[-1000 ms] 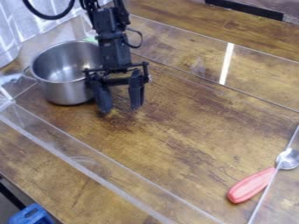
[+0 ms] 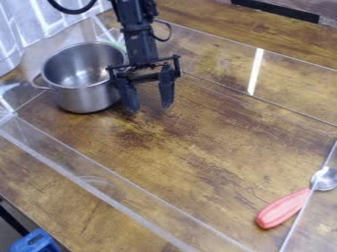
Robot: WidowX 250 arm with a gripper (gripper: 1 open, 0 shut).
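Note:
My black gripper point(image 2: 148, 96) hangs low over the wooden tabletop, just right of a steel pot point(image 2: 77, 81), its left finger overlapping the pot's right side in view. The two fingers are spread apart, and nothing shows between them. Whether the gripper touches the pot is unclear.
A spoon with a pink-red handle point(image 2: 283, 208) lies at the lower right. A blue object point(image 2: 37, 243) is at the bottom left corner. Clear panels edge the wooden table point(image 2: 171, 167). The middle and right of the surface are otherwise free.
My gripper has risen slightly and shifted a little to the right. The pot has shifted slightly to the right and back; the spoon looks unchanged.

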